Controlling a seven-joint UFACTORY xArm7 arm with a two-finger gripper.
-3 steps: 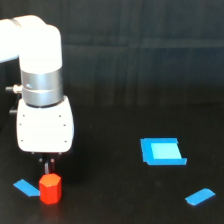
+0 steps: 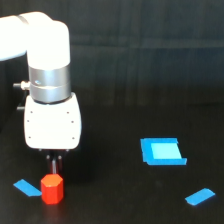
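Note:
A red block (image 2: 52, 189), roughly six-sided in outline, sits on the dark table at the lower left. My gripper (image 2: 55, 168) reaches down from the white and grey arm, its small dark fingers close to the block's top edge in the picture. Whether they touch the block or stand behind it cannot be made out. The fingers are dark on a dark ground, so the width of their gap is unclear.
A pale square (image 2: 165, 151) edged in blue tape lies at the right. One blue tape strip (image 2: 27, 187) is left of the block, another blue strip (image 2: 200, 197) at the lower right. The dark table (image 2: 115, 185) between is clear.
The arm and gripper have shifted a little to the right. The red block appears very slightly further right. The tape and the pale square are unchanged.

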